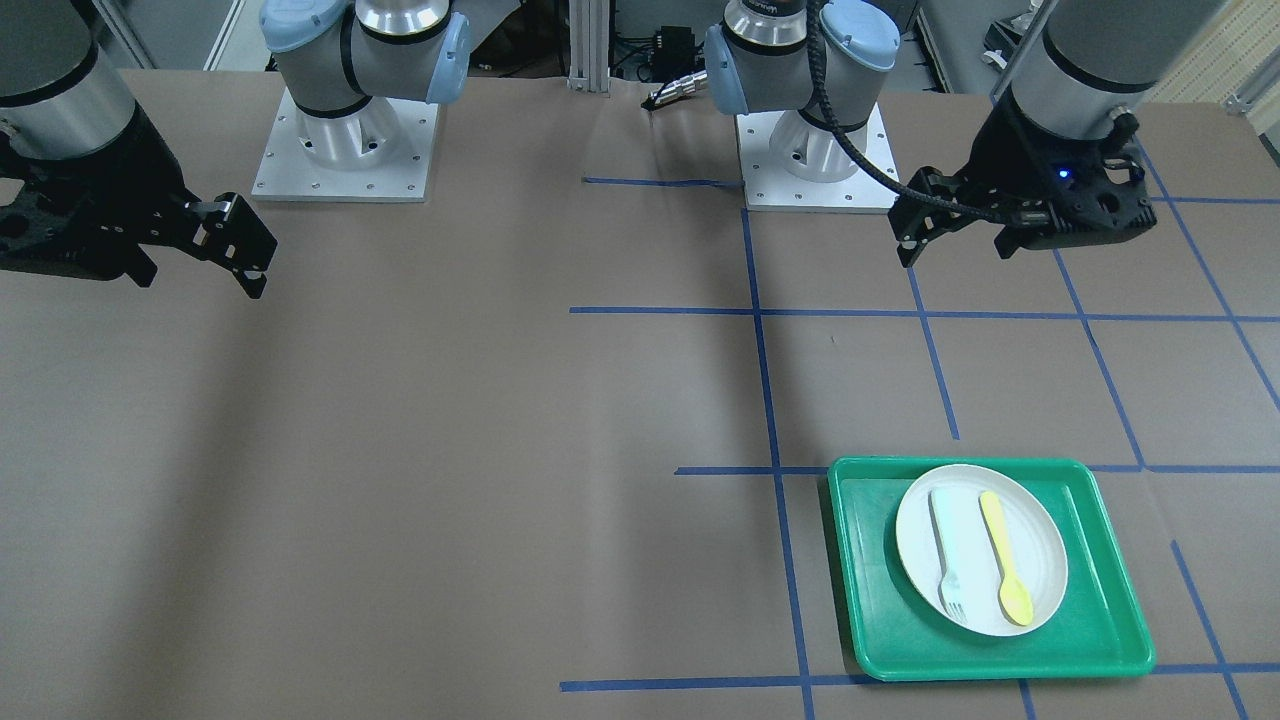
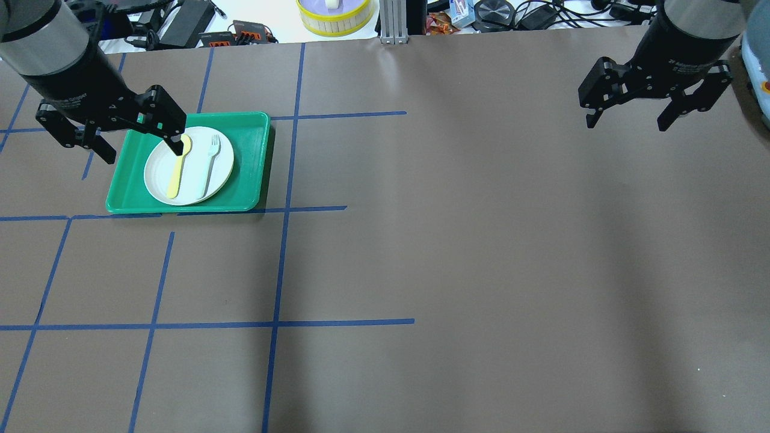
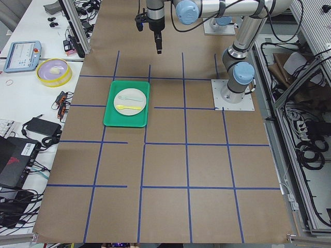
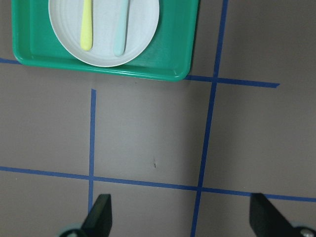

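Observation:
A green tray (image 1: 870, 576) holds a white plate (image 1: 984, 600) with a light blue fork (image 1: 945, 546) and a yellow spoon (image 1: 1008, 576) lying on it. My gripper is over the taped table, its two fingers far apart with nothing between them; in the left wrist view the tray (image 4: 175, 44) lies at the top of the picture. In the front view the gripper (image 1: 954, 246) hangs above and behind the tray.
A second arm's gripper (image 2: 628, 122) hangs at the other side. The table (image 2: 469, 252) is clear apart from the tray and the tape lines. Cables, boxes and a yellow container (image 2: 335, 25) lie beyond its edge.

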